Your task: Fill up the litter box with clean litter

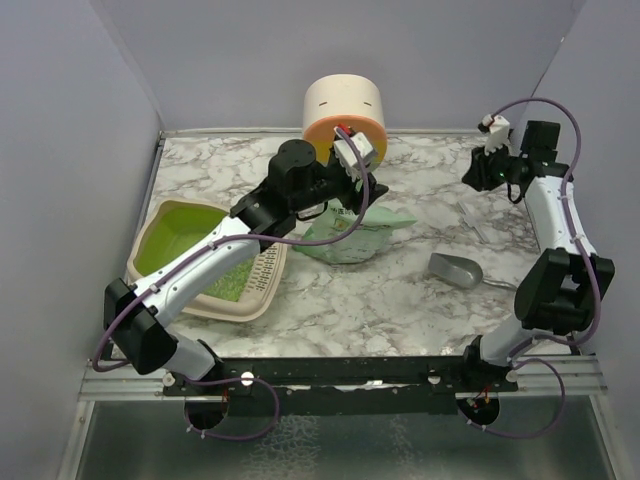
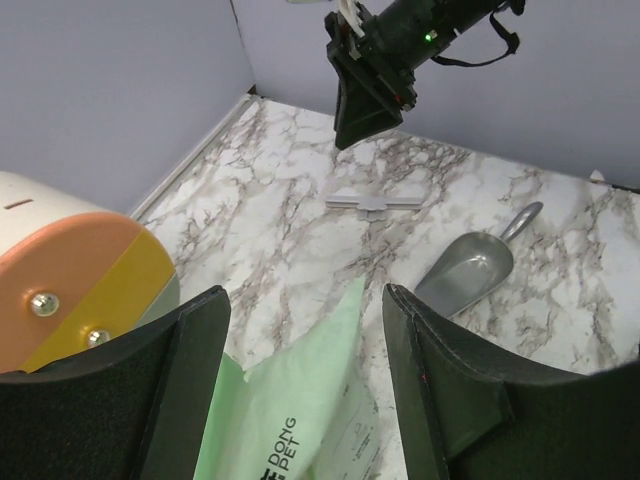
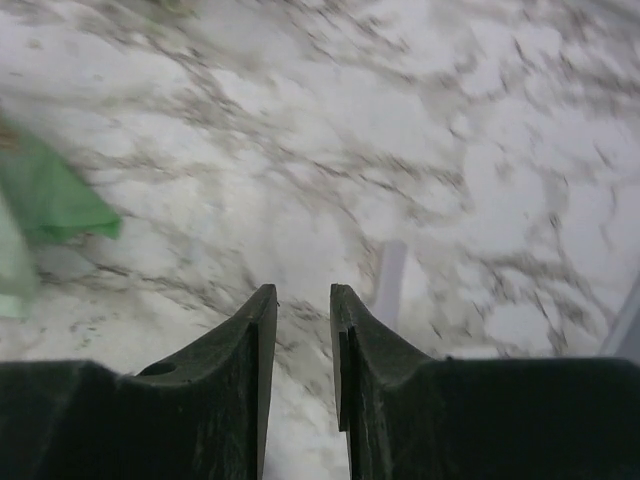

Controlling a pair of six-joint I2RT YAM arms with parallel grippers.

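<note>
The green litter bag (image 1: 345, 240) lies mid-table; in the left wrist view its printed top (image 2: 290, 410) is between and below the fingers of my left gripper, which is part open above it, apparently holding nothing. A metal scoop (image 1: 455, 270) lies to the right. The litter box (image 1: 255, 300), tan with a green inside, sits at the left, partly hidden by my left arm. My right gripper is raised over the right side of the table with nothing visible between its fingers.
A white cylinder with an orange-yellow front (image 1: 340, 100) stands at the back centre. A grey flat tool (image 2: 372, 202) lies behind the scoop. The front middle of the table is clear.
</note>
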